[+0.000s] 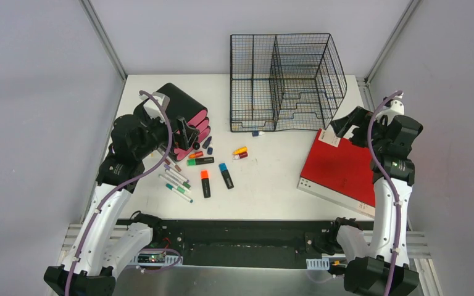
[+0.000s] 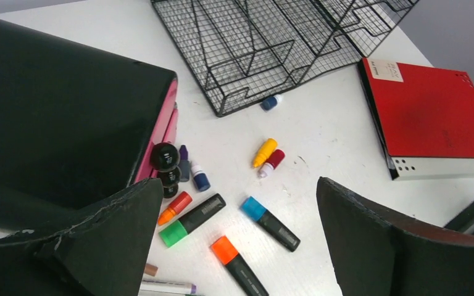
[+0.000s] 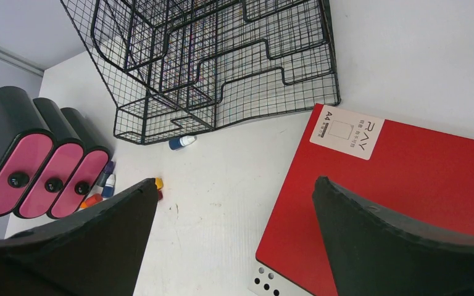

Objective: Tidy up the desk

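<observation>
My left gripper (image 1: 186, 132) is open above a black-and-pink drawer organizer (image 1: 179, 100); my right gripper (image 1: 344, 122) is open over the red binder (image 3: 395, 185) at the desk's right. Neither holds anything. A black wire rack (image 1: 253, 86) stands at the back centre. Highlighters with green (image 2: 193, 219), blue (image 2: 271, 225) and orange (image 2: 239, 265) caps lie left of centre, with several thin markers (image 1: 176, 185) nearer the front left. Small yellow (image 2: 265, 152), red (image 2: 273, 161) and orange (image 2: 176, 207) pieces and several small bottles (image 2: 200, 176) lie among them; one bottle (image 3: 180, 142) touches or nearly touches the rack's front.
The white desk (image 1: 265, 191) is clear between the highlighters and the binder. Grey walls stand behind and at both sides of the desk.
</observation>
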